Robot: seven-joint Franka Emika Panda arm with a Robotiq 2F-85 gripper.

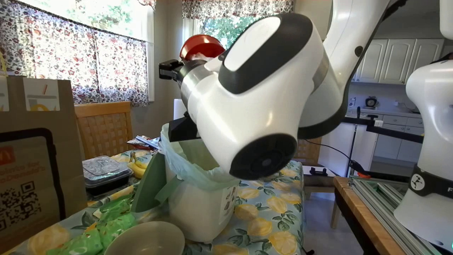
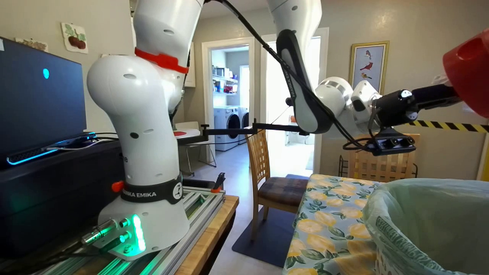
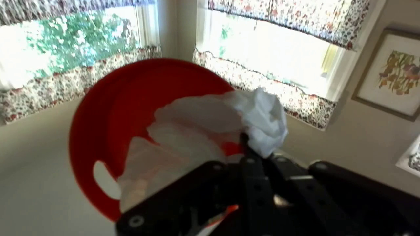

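A red bowl-like container [image 3: 114,94] with a handle cutout is tipped on its side in the air. It also shows as a red shape [image 1: 201,44] behind the wrist and at the right edge [image 2: 474,68] of exterior view 2. My gripper [image 2: 451,93] is shut at its edge and holds it up, the thin rim between the fingers being mostly hidden. Crumpled white tissue [image 3: 265,122] lies inside the red container and bunches over my fingertips. Below and in front stands a white bin [image 1: 195,212] with a pale green liner [image 2: 403,220].
A green lid-like panel [image 1: 150,185] leans by the bin. Around it are a beige bowl [image 1: 148,240], green packets [image 1: 106,229], bananas [image 1: 138,169], a black clear-topped container [image 1: 104,172] and a large paper bag [image 1: 38,161]. Bare tablecloth [image 1: 267,212] lies right of the bin.
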